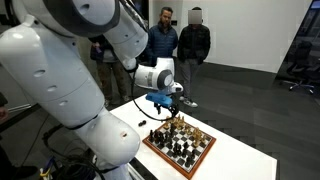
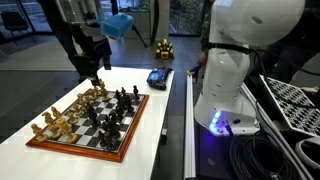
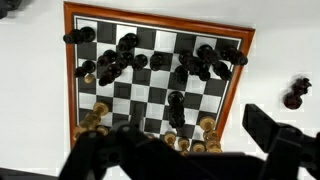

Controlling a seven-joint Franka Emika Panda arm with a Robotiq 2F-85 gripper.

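A wooden chessboard with a reddish-brown rim [image 3: 165, 20] lies on the white table. Dark chess pieces [image 2: 112, 128] fill one side of it, and light brown pieces [image 1: 197, 134] stand on the other. From above, a tall dark piece [image 3: 177, 108] shows near the board's middle, between my fingers' line and the main dark group. My gripper is open above the board, its two black fingers wide apart at the left and right, with nothing held. In exterior view 2 the gripper [image 2: 97, 72] hangs over the light pieces' side. My gripper's body hides part of the light side in the wrist view.
One dark piece [image 3: 295, 93] lies off the board on the white table. A small dark box [image 2: 158, 76] rests at the table's edge. Bare table [image 1: 240, 158] extends beside the board. Three people [image 1: 194, 42] stand behind, and a small yellow-and-black object [image 1: 301, 70] is farther back.
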